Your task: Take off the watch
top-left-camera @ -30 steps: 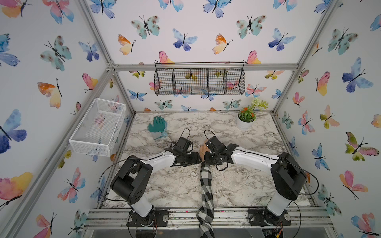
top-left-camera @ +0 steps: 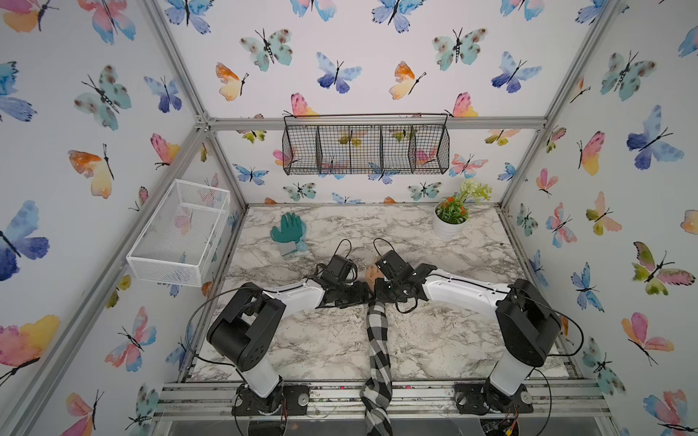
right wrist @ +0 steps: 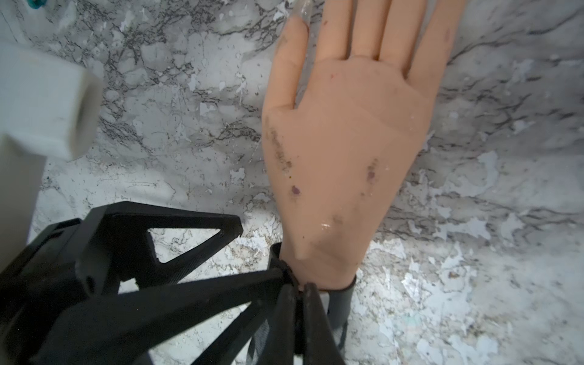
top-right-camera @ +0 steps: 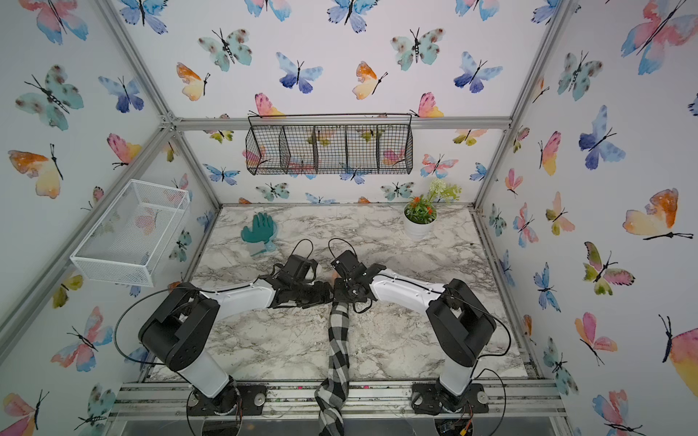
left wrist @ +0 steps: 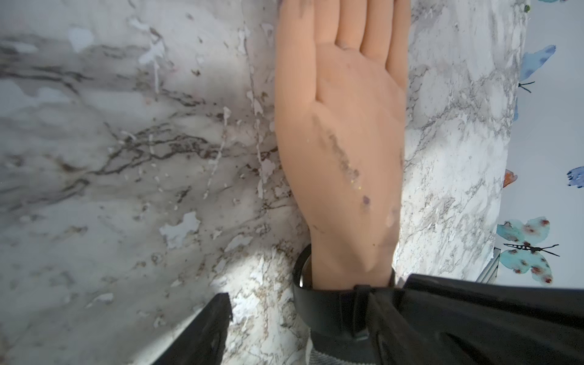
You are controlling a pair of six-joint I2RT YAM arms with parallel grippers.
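A black watch (left wrist: 331, 310) sits around the wrist of a flesh-coloured mannequin hand (right wrist: 346, 146), whose sleeve is checked black and white. From the left my left gripper reaches the band, its fingers apart; the right-hand finger (left wrist: 383, 328) overlaps the band. In the right wrist view one left fingertip (right wrist: 231, 226) stands clear and the other touches the band's edge. My right gripper is shut over the band (right wrist: 342, 307); whether the band lies between its fingertips I cannot tell. Both overhead views hide the watch behind the grippers.
The sleeved arm (top-left-camera: 378, 341) runs to the table's front edge. At the back stand a teal hand-shaped object (top-left-camera: 290, 229) and a potted plant (top-left-camera: 449, 221). A white mesh basket (top-left-camera: 174, 239) hangs left, a wire basket (top-left-camera: 363, 151) behind. Marble table (top-left-camera: 458, 341) is clear at both sides.
My left gripper has shifted slightly to the right, closer to the wrist and the right gripper. The right arm and the mannequin hand look unmoved.
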